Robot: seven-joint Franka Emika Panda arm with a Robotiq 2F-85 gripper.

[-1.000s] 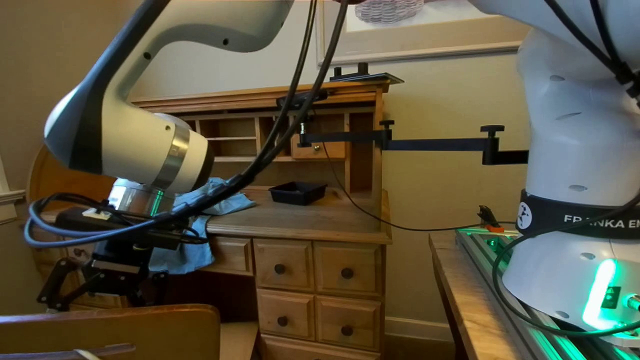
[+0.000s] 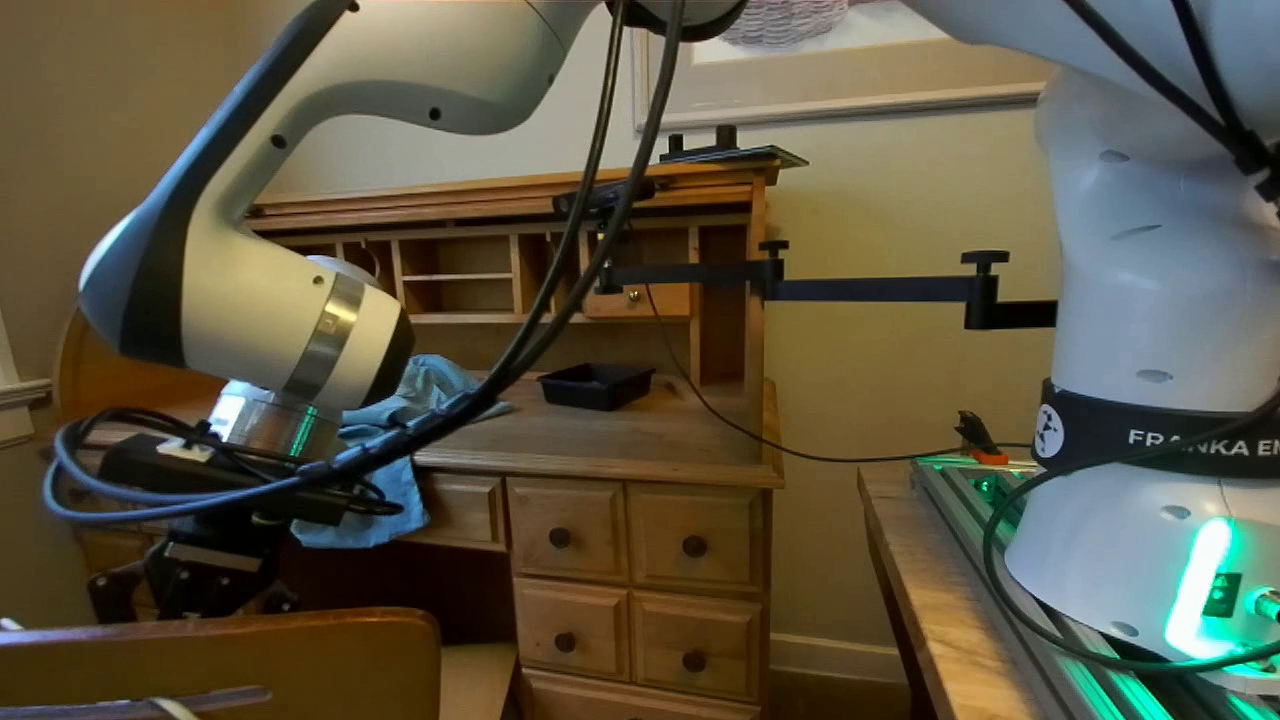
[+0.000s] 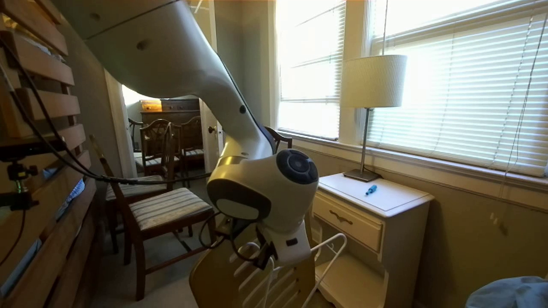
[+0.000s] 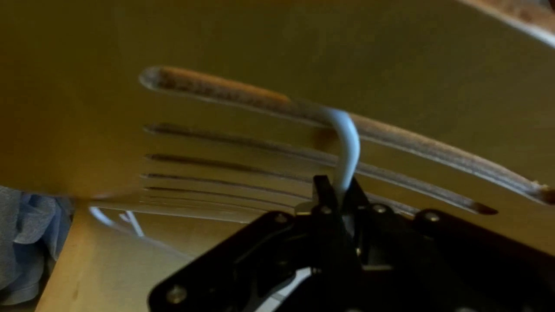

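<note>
My gripper is shut on a thin white curved rod, which looks like the hook of a white hanger [image 4: 349, 140]. The rod rises from between the black fingertips and bends over toward a slot in the brown chair back [image 4: 234, 31]. In exterior view 2, the white hanger [image 3: 336, 245] shows beside the slatted chair back [image 3: 205, 279], just below my wrist. From exterior view 1, the gripper [image 2: 198, 600] is seen just behind the top edge of the chair back [image 2: 300, 636], its tips hidden.
A desk [image 2: 648, 444] with a blue cloth [image 2: 396, 420] and a black tray [image 2: 596, 385] stands behind the arm. A white nightstand [image 3: 380, 197] carries a lamp [image 3: 373, 82] and a small blue item [image 3: 370, 190]. Wooden chairs [image 3: 169, 208] stand nearby.
The fingers were spread apart one second ago and are now drawn together. The forearm has shifted slightly left in exterior view 1, with the gripper a little lower.
</note>
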